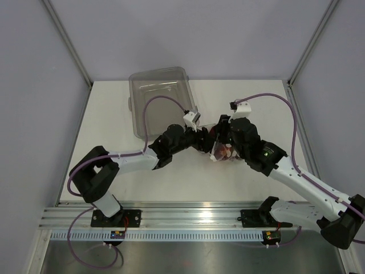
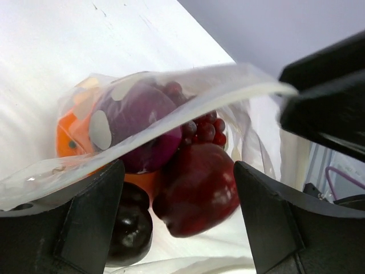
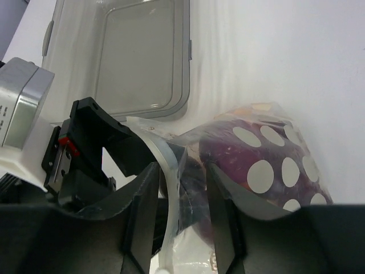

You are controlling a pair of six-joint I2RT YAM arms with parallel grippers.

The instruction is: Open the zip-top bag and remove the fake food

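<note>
The zip top bag [image 1: 222,153] with white-dotted plastic lies between my grippers, its mouth gaping. Inside, the left wrist view shows a purple onion [image 2: 137,114], red grapes [image 2: 205,128], a dark red pepper [image 2: 197,188], a dark fruit [image 2: 128,234] and an orange piece [image 2: 71,131]. My left gripper is part open at the bag's mouth, its fingers facing the food. My right gripper is part open around the bag's upper edge, which runs between its fingertips; I cannot tell whether they touch it.
A clear grey tray or container [image 1: 137,97] stands at the back left, close behind my left gripper. The white board is clear at front and right.
</note>
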